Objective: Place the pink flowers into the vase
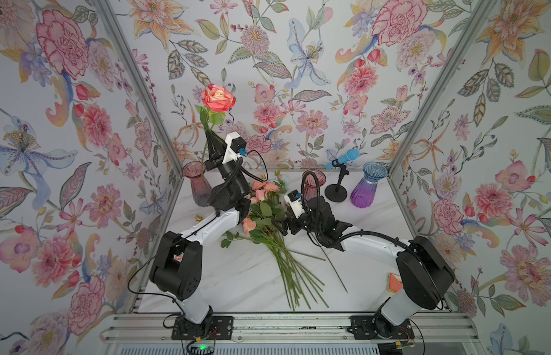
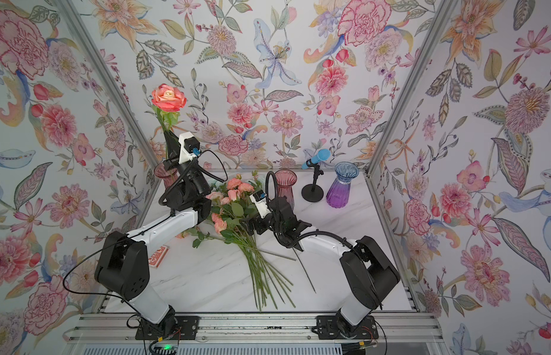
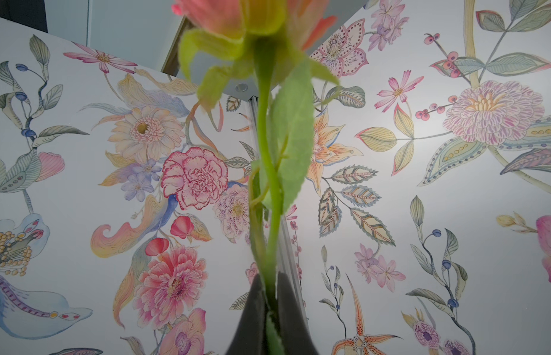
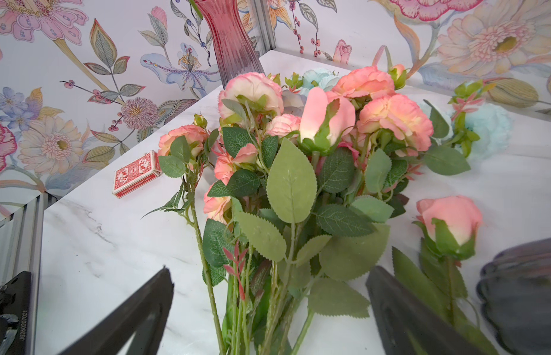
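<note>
My left gripper is shut on the thin green stem of a pink rose (image 1: 218,98), holding it upright with the bloom high up. The rose stands above and slightly right of the left red-pink vase (image 1: 196,184) in the top left view; I cannot tell whether its stem's lower end is inside. More pink flowers (image 4: 340,112) lie bunched on the table, stems toward the front. Over this bunch, my right gripper is open, leaves and stems visible between its fingers, none gripped.
A second pink vase (image 2: 285,180) stands behind the right gripper. Farther right are a black stand with a blue top (image 1: 336,192) and a blue-purple vase (image 1: 368,186). Pale blue flowers (image 4: 485,127) lie past the bunch. A red card box (image 4: 136,174) lies to its left.
</note>
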